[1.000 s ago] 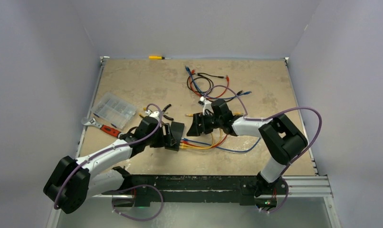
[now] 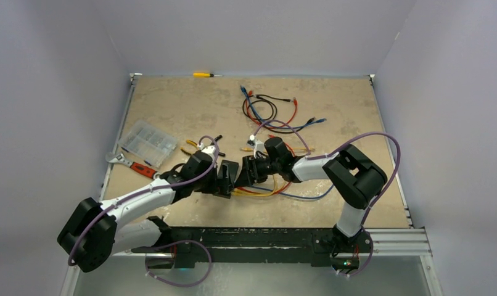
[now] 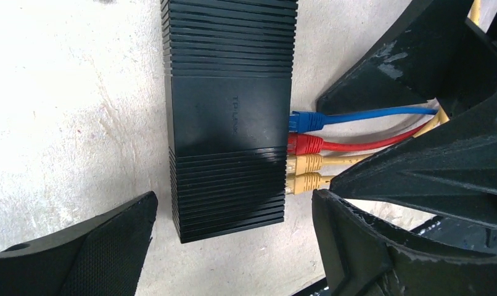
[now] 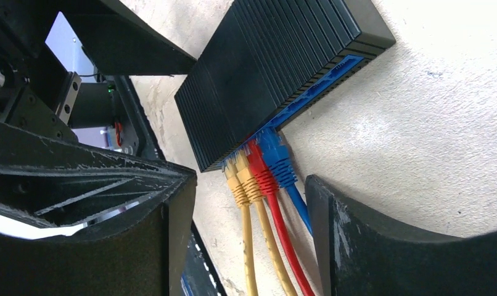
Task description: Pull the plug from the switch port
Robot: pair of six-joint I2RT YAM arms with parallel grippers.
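Observation:
A black TP-Link switch [image 2: 228, 166] [image 3: 229, 111] [image 4: 246, 74] lies on the table with blue [image 3: 304, 121] [image 4: 277, 160], red [image 3: 304, 143] [image 4: 261, 169] and two yellow plugs [image 3: 304, 164] [image 4: 246, 179] in its ports. My open left gripper [image 2: 224, 182] straddles the switch's near end, fingers either side. My right gripper [image 2: 243, 175] is at the plug side, its fingers apart on either side of the plugged cables, apparently holding none.
A parts box [image 2: 148, 142], wrench [image 2: 138, 166] and pliers [image 2: 215, 140] lie left and behind. Loose cables [image 2: 271, 114] lie at the back; a yellow screwdriver [image 2: 204, 74] sits at the back edge.
My right gripper has moved left and toward the front, down to the plugs. The left gripper has shifted slightly over the switch.

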